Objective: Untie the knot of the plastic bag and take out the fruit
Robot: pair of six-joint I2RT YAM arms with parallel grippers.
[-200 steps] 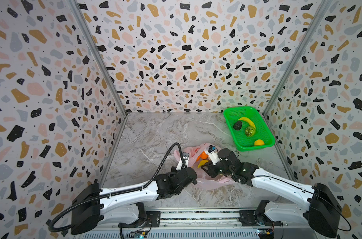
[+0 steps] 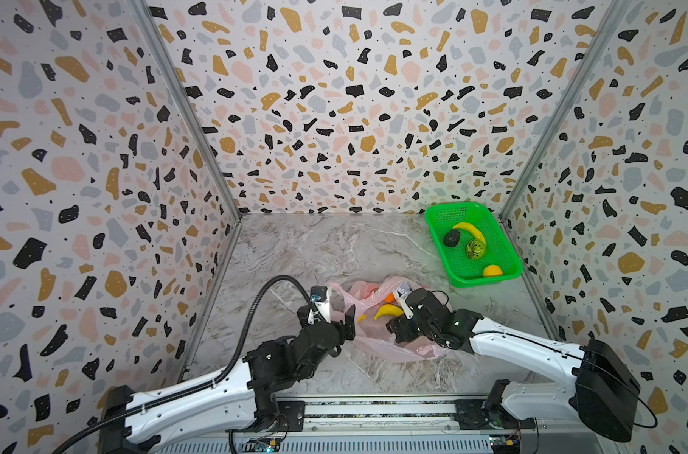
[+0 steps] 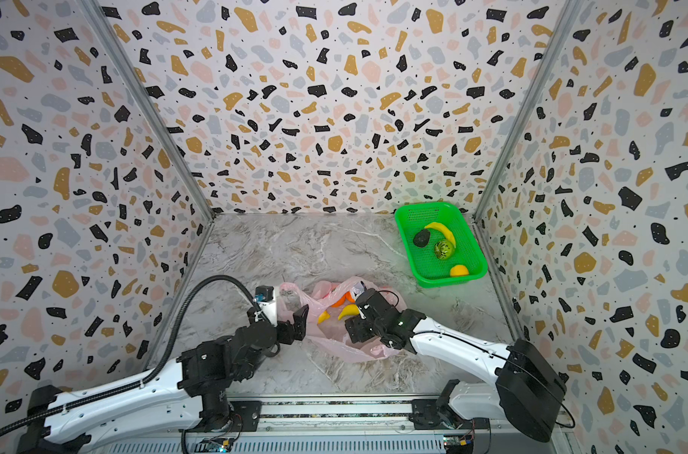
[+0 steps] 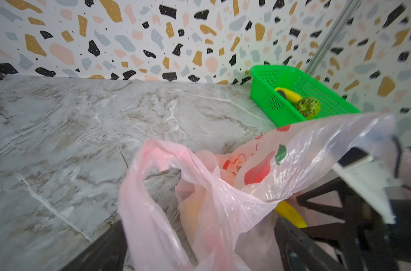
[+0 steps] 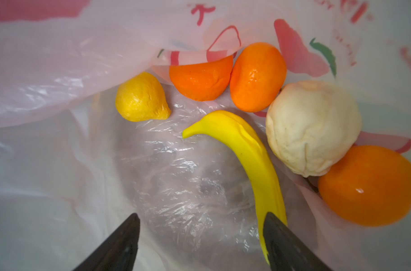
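A pink plastic bag [image 2: 381, 344] lies opened on the table. My right gripper hangs inside it, part open, above a banana [image 5: 255, 167], with nothing between its fingers. Around the banana lie a lemon [image 5: 139, 97], oranges [image 5: 257, 76] [image 5: 368, 185] and a cream round fruit [image 5: 311, 126]; one orange is partly covered by plastic. My left gripper stands open at the bag's left edge, around a loose pink strap of it, not closed on it.
A green basket [image 2: 438, 242] at the back right holds a banana, an avocado, a patterned green fruit and an orange fruit. The table's back left [image 2: 283, 242] is clear.
My left gripper has moved left and back out from over the bag. My right gripper has shifted slightly within the bag.
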